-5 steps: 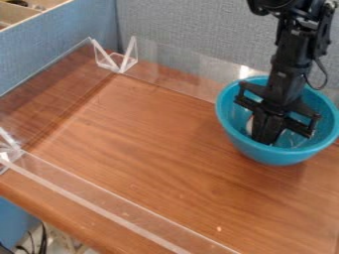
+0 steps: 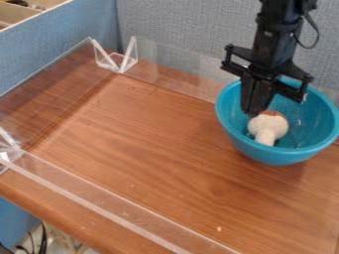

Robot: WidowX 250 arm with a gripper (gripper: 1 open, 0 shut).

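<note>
A teal bowl (image 2: 298, 139) sits at the right side of the wooden table. Inside it lies a white, mushroom-like object with a reddish-brown top (image 2: 267, 128). My black gripper (image 2: 253, 107) hangs over the bowl's back left part, its fingertips just above and left of that object. The fingers look shut, with nothing visible between them.
Clear plastic barriers run along the table's edges, with white corner brackets (image 2: 117, 62) at the back left and at the left. Padded walls stand behind and to the left. The middle and left of the table are clear.
My gripper has risen out of the bowl's depth and shifted slightly left, uncovering the white object in the bowl.
</note>
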